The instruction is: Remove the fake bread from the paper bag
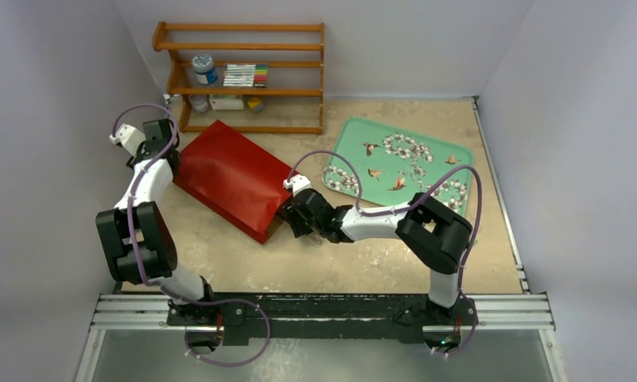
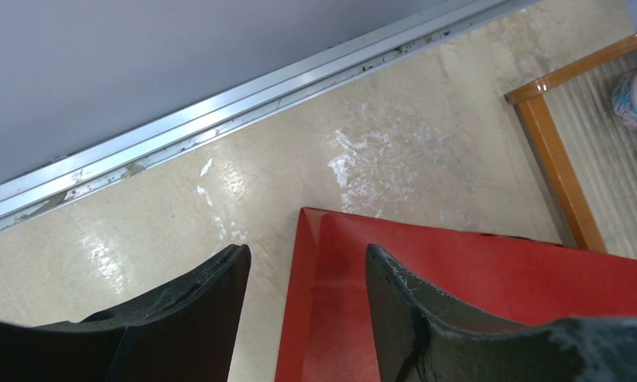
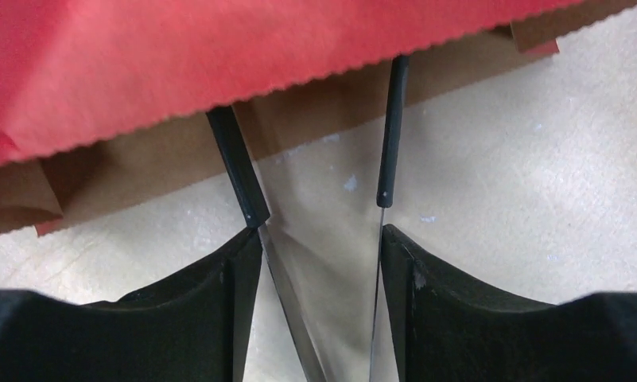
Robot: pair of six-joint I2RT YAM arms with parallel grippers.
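A red paper bag [image 1: 234, 181] lies slantwise on the table, its mouth facing lower right. My right gripper is at that mouth, its fingers against the two metal arms of a pair of tongs [image 3: 287, 294]. The spread black tips [image 3: 390, 131] of the tongs reach under the bag's upper edge. No bread shows; the bag's inside is mostly hidden. Beside the closed far-left end of the bag is my left gripper, its fingers partly open. A bag corner shows between those fingers, and I cannot tell whether they touch it.
A green flowered tray [image 1: 402, 163] lies at the right, beyond my right arm. Behind the bag stands a wooden rack [image 1: 243, 92] with a jar [image 1: 204, 69] and pens [image 1: 245, 76]. The left wall is close to my left arm. The front of the table is bare.
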